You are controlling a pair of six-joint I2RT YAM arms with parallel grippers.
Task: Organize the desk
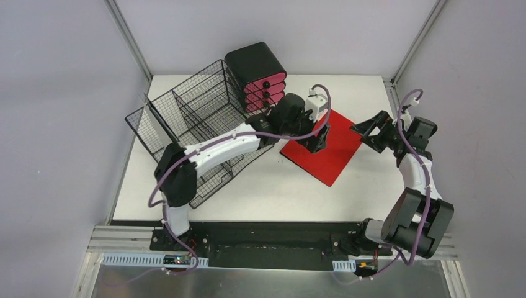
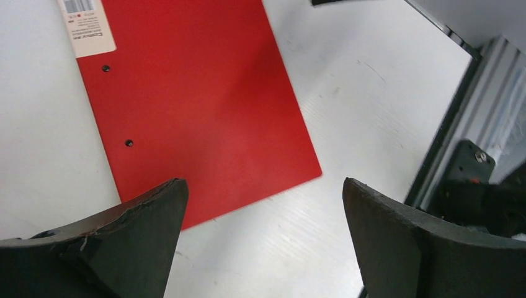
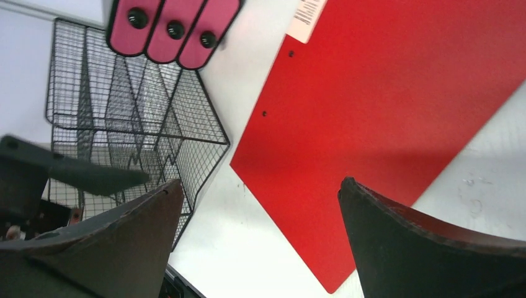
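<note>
A flat red folder (image 1: 335, 155) with a white barcode label (image 2: 87, 28) lies on the white desk. My left gripper (image 1: 313, 139) hangs over the folder's left part, open, with nothing between its fingers; the left wrist view shows the folder below it. My right gripper (image 1: 369, 130) stands open and empty at the folder's right side, also above it in the right wrist view. A black wire rack (image 1: 205, 118) with dividers fills the left of the desk, partly hidden under my left arm.
A black drawer box (image 1: 251, 59) with pink fronts (image 3: 127, 37) stands at the back beside the rack. Bare desk (image 1: 316, 205) shows in front of and around the folder. Walls close in on both sides.
</note>
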